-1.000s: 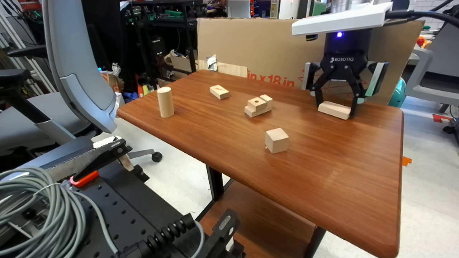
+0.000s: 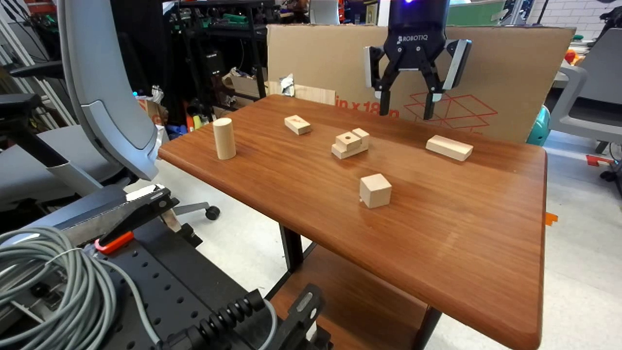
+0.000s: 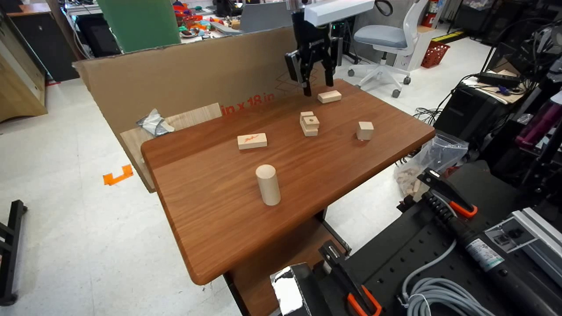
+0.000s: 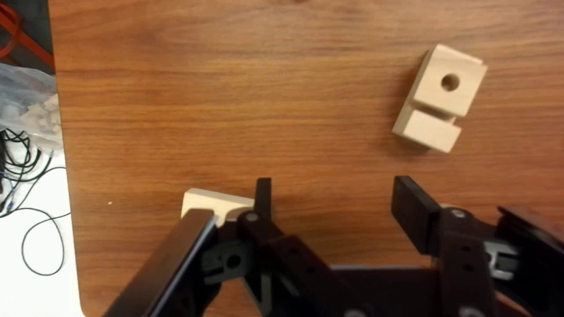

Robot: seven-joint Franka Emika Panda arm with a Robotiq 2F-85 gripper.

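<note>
My gripper (image 2: 406, 111) hangs above the back edge of the table, its fingers spread part open with nothing between them. Below and to its right in exterior view 1, a long rectangular wooden block (image 2: 449, 148) lies flat on the table, apart from the fingers. The wrist view shows a pale block (image 4: 211, 200) partly hidden behind one finger. Near the table's middle, a small block with a hole (image 4: 449, 82) rests on a flat piece, with another small piece beside it. A wooden cube (image 2: 375, 190) sits nearer the front.
An upright wooden cylinder (image 3: 268, 184) and a flat block with a red mark (image 3: 252, 140) stand towards the other end of the table (image 2: 466, 233). A cardboard sheet (image 2: 326, 58) rises along the back edge. Much of the tabletop is bare.
My gripper has risen and moved left in exterior view 1, away from the long block that was between its fingers. That block lies on the table, shifted slightly left.
</note>
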